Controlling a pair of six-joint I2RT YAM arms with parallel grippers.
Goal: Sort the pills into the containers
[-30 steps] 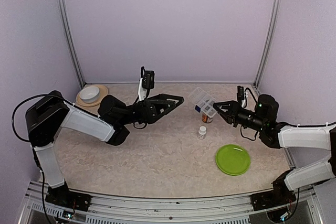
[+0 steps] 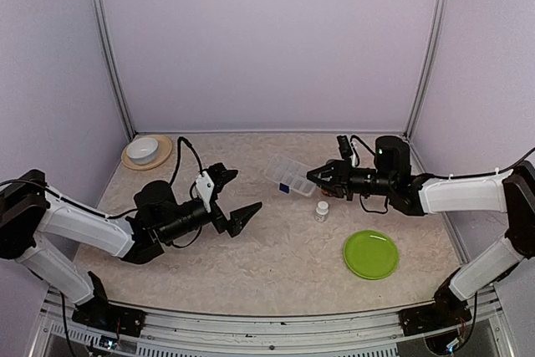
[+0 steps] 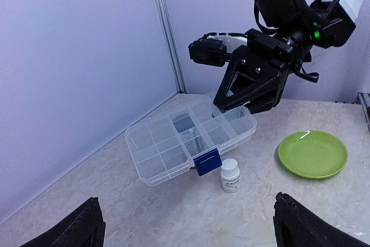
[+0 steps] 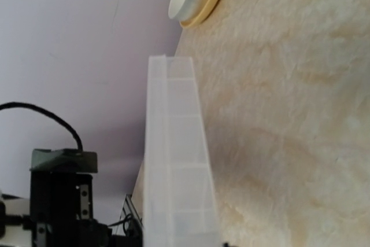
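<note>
A clear compartment box (image 2: 286,171) with a blue latch is held in the air by my right gripper (image 2: 316,176), shut on its right end; it fills the middle of the right wrist view (image 4: 176,148). A small white-capped bottle (image 2: 321,211) stands on the table below it, also in the left wrist view (image 3: 230,176). A second container behind the right gripper is mostly hidden. My left gripper (image 2: 242,194) is open and empty, left of the box and apart from it. No loose pills can be made out.
A green plate (image 2: 370,254) lies at the front right of the table. A white bowl (image 2: 142,147) on a round beige board (image 2: 165,153) sits at the back left. The front middle and left of the table are clear.
My right gripper has carried the box to the left. My left gripper has moved back leftward and lower and has turned, its fingers now spread wide in the top view.
</note>
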